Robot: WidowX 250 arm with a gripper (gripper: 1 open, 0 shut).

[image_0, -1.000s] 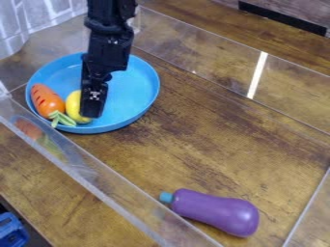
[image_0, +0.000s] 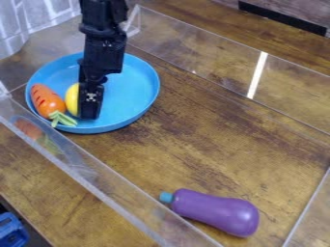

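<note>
My gripper hangs low over the blue plate, its fingers around or right against a yellow object, partly hidden behind them; whether it grips it I cannot tell. An orange carrot with green leaves lies at the plate's left side. A purple eggplant lies apart on the wooden table, toward the bottom right.
Clear plastic walls border the wooden table along the left front, back and right. A blue object sits outside at the lower left. The middle and right of the table are bare except for the purple eggplant.
My gripper has shifted slightly to the left over the yellow object, covering part of it. The carrot, plate and eggplant look unmoved.
</note>
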